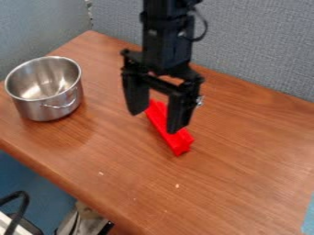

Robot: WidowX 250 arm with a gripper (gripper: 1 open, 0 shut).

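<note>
My black gripper point(154, 103) hangs over the middle of the table, open, its two fingers straddling the space above a red bar point(177, 138). The bar lies on the wooden table at a slant, its far end partly hidden behind the gripper. Whether the fingers reach down around the bar is hard to tell from this view.
A steel pot point(44, 88) with side handles stands on the left of the table. Grey padded walls rise at the back and left. The right and front of the tabletop are clear. Cables lie off the table's front-left edge.
</note>
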